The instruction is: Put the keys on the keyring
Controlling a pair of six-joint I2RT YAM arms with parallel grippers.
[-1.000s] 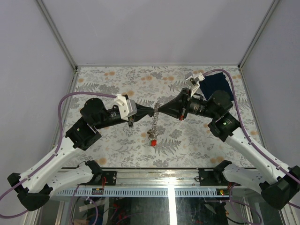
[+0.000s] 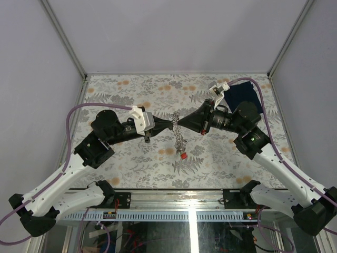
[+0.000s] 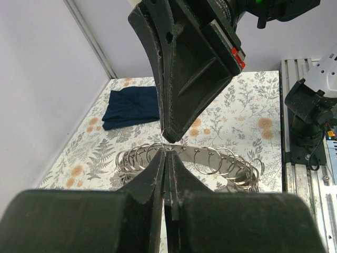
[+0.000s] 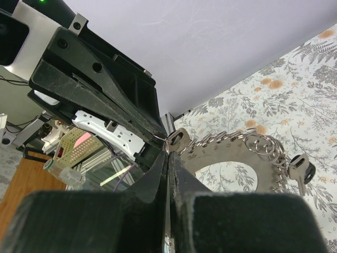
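Observation:
A thin wire keyring (image 4: pixel 167 145) runs between the meeting tips of my two grippers. Both my left gripper and my right gripper are shut, with that fine wire at their tips. Below it hangs a curved metal band (image 3: pixel 184 151) edged with several small loops, off the table. One key (image 4: pixel 179 139) is close beside the tips; another key (image 4: pixel 300 169) with a dark head dangles at the band's far end. From above, the hanging bunch (image 2: pixel 179 138) ends in a red piece (image 2: pixel 184 156). The tips hide how the keys join the ring.
A folded dark blue cloth (image 2: pixel 242 97) lies at the back right of the patterned table. Walls close the back and sides, with a metal rail (image 2: pixel 163 197) along the front. The surface around the hanging bunch is clear.
The lower end of the hanging bunch, with its red piece, has swung to the right in the top view, and lately slightly up. Both arms have barely moved.

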